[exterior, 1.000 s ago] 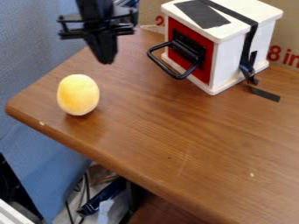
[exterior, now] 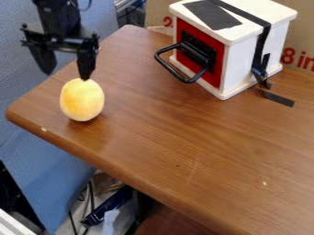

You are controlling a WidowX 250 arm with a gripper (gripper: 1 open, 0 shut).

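Note:
A pale yellow, egg-shaped object [exterior: 83, 100] stands on the wooden table [exterior: 208, 156] near its left edge. My dark gripper [exterior: 66, 64] hangs above and slightly behind it, its two fingers spread wide apart with nothing between them. The right fingertip is just over the top of the yellow object; whether it touches cannot be told.
A white box [exterior: 244, 30] with a red front, a black handle and black straps stands at the back right, cardboard behind it. The table's front and right are clear. Below the left edge lie cables and loose items.
My gripper has moved left and down toward the yellow object over the last second. The object and the box have not moved.

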